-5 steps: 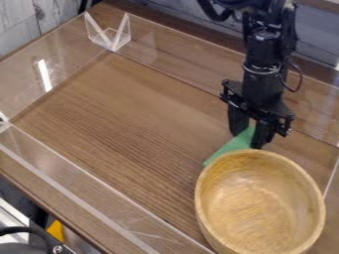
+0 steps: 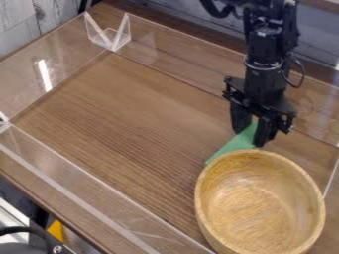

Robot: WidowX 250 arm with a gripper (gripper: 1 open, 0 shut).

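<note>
The black gripper (image 2: 260, 124) hangs from the arm at the upper right, shut on a green object (image 2: 228, 149) that lies tilted just behind the large yellow bowl (image 2: 260, 234). The bowl fills the lower right of the camera view, and the green object reaches down to its rear rim. The fingertips are dark and partly hide the top of the green object.
The wooden table (image 2: 106, 129) is clear across the middle and left. A clear V-shaped holder (image 2: 103, 30) stands at the back left. A black and yellow object (image 2: 48, 236) sits at the lower left edge.
The arm and gripper have risen slightly over the last second. The green object has shifted very little, and the bowl stays in place.
</note>
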